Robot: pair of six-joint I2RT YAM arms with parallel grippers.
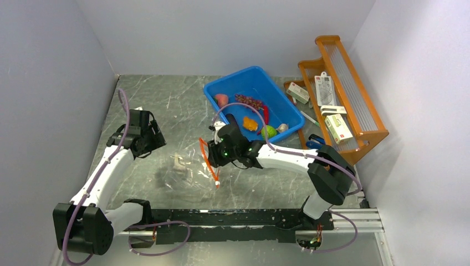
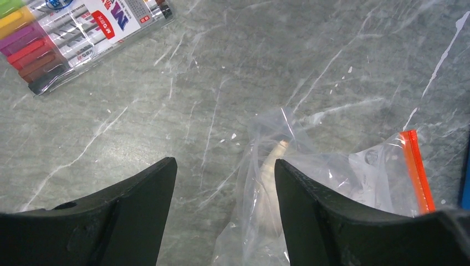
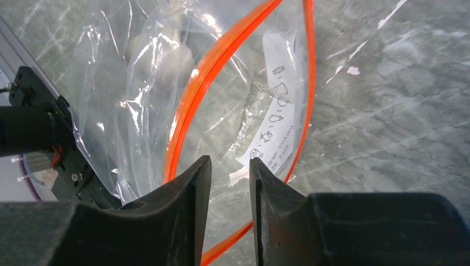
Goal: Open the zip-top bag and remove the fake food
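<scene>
The clear zip top bag (image 1: 183, 169) lies on the grey marble table, its orange zip edge (image 3: 199, 83) spread into a loop toward my right gripper. A pale food item (image 2: 271, 183) shows dimly inside. My right gripper (image 1: 212, 155) hangs over the zip side; in its wrist view its fingers (image 3: 188, 199) stand close together with a narrow gap, and whether anything is between them is unclear. My left gripper stands open at the upper left of the bag, with nothing between its fingers.
A blue bin (image 1: 249, 77) of fake fruit and vegetables is at the back centre-right. A wooden rack (image 1: 366, 136) with boxes stands at the right. A marker pack (image 2: 88, 44) lies beyond my left gripper. The back left table is otherwise clear.
</scene>
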